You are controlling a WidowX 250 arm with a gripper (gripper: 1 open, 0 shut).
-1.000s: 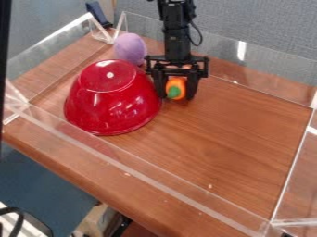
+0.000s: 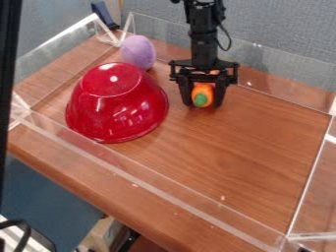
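Note:
The black gripper (image 2: 203, 83) hangs down at the back middle of the wooden surface, its fingers around or just above an orange toy (image 2: 202, 96) with a green part. Whether it grips the toy is hard to tell. To its left sits a large red upturned bowl (image 2: 116, 103), and behind that a purple egg-shaped object (image 2: 138, 52).
Clear plastic walls border the wooden surface (image 2: 230, 182). The front and right of the surface are free. A dark blue item (image 2: 102, 12) lies outside at the back left.
The gripper and the orange toy have shifted to the right, away from the red bowl.

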